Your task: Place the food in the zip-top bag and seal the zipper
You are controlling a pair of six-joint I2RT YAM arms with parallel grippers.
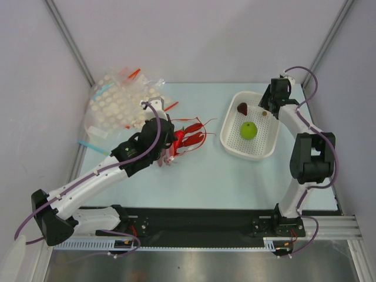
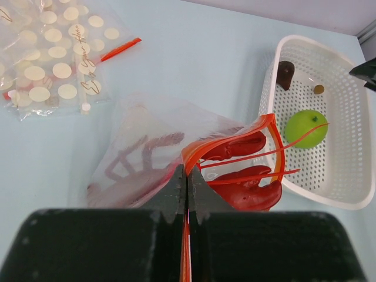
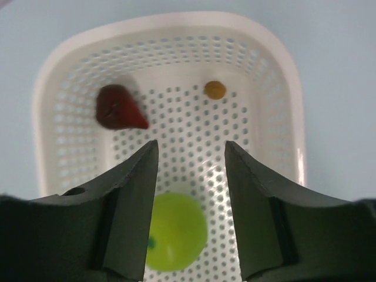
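The zip top bag [image 2: 135,158] with red zipper edge lies open on the table, red pieces showing at its mouth. My left gripper is shut on its edge. My right gripper stands open above the white basket [image 1: 226,138], which holds a green apple [image 1: 248,130], a dark red piece [image 3: 117,107] and a small brown round piece [image 3: 214,90].
Flat printed bags [image 1: 114,103] lie at the back left. Bare table [image 1: 211,182] shows in front of and between the bag and basket.
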